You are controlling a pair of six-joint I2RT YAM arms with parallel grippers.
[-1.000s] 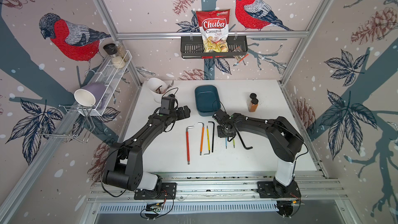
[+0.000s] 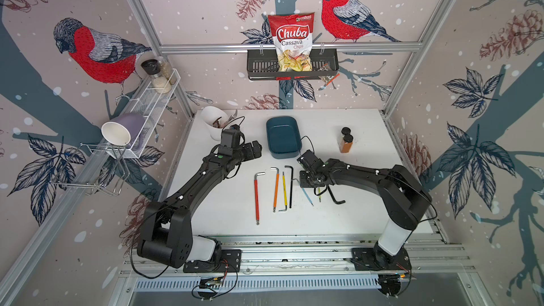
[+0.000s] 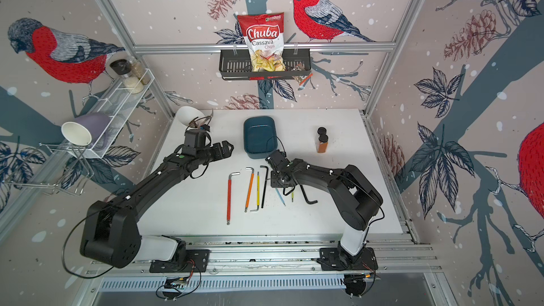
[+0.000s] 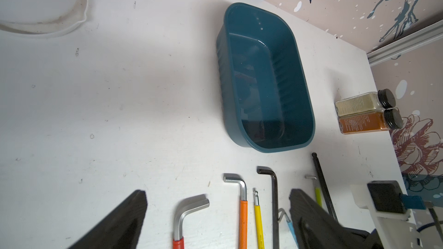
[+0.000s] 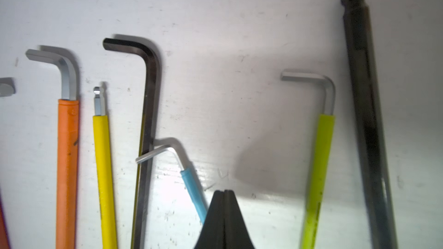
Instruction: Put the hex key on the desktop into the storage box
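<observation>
The blue hex key (image 5: 193,193) lies tilted on the desktop in the right wrist view, its silver bent end resting over the black hex key (image 5: 148,92). My right gripper is shut with nothing between its fingers; the blue shaft runs down along their left side, its lower part hidden behind them. The storage box (image 4: 233,110), dark teal and empty, stands further back on the desk. In the left wrist view, my left gripper is held open well above the desk, left of the box, with an empty gap.
Orange (image 5: 67,166), yellow (image 5: 105,175) and lime (image 5: 319,175) hex keys lie near the blue one, with a thick black key (image 5: 369,110) at right and a red key (image 2: 256,198) at left. Two spice jars (image 2: 346,144) stand back right. A white container (image 2: 212,119) sits back left.
My right gripper went from open around the blue hex key to shut beside it. Its fingers missed the blue hex key as they closed, leaving it on the desktop. The key has swung from nearly straight to tilted, its bent end now over the black key. The left arm shifted slightly.
</observation>
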